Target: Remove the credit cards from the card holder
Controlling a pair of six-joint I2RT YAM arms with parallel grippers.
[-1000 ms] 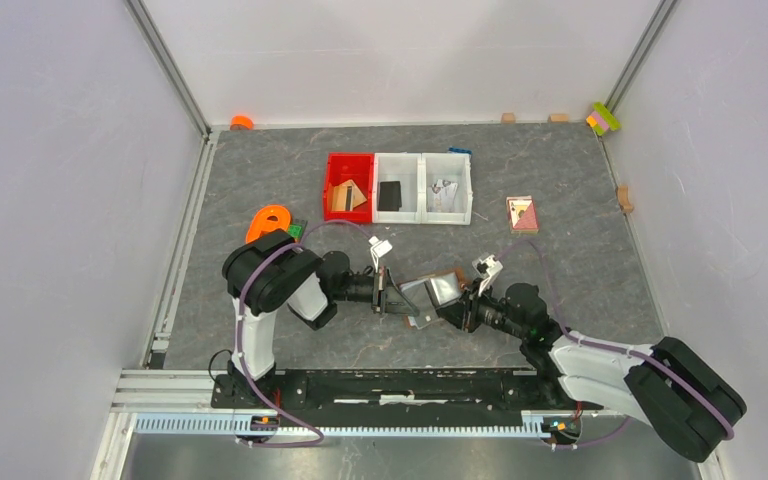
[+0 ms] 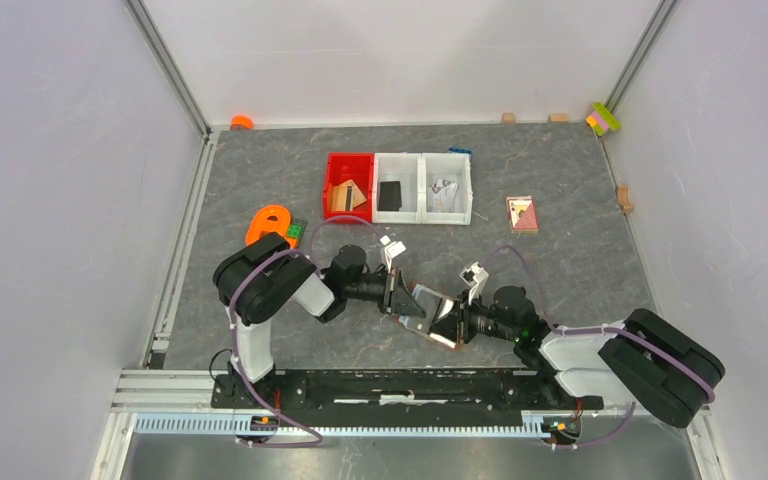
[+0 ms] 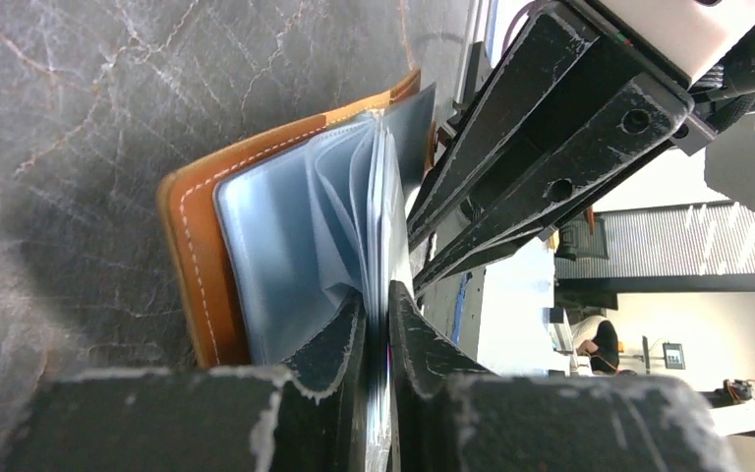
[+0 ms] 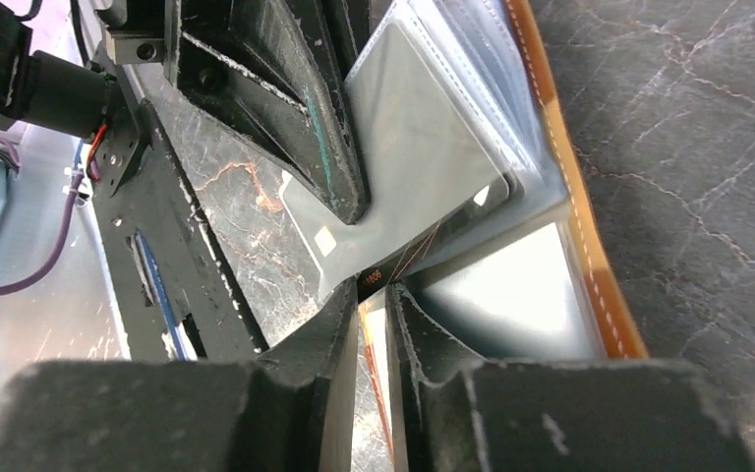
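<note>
The card holder, with brown stitched leather edges (image 3: 202, 261) and clear sleeves (image 3: 280, 256), lies opened between my two grippers, close to the front of the table. My left gripper pinches several upright plastic sleeves between its fingers. At the other end, the right gripper has its narrowly parted fingertips at the edge of a black card (image 4: 423, 248) that shows past a grey sleeve (image 4: 408, 147). Whether the right fingers grip that card is unclear. From above, the holder (image 2: 430, 308) is partly covered by both grippers.
Behind the arms stand a red bin (image 2: 350, 160) with brown pieces in it and a white two-part bin (image 2: 422, 160). A small pink-and-red box (image 2: 522, 214) is at the right; an orange toy (image 2: 268, 222) is by the left arm. Open table lies at the right.
The right gripper has moved left and toward the front. The holder has turned, its right end swinging from slanting back to slanting toward the front. The left gripper has shifted slightly right.
</note>
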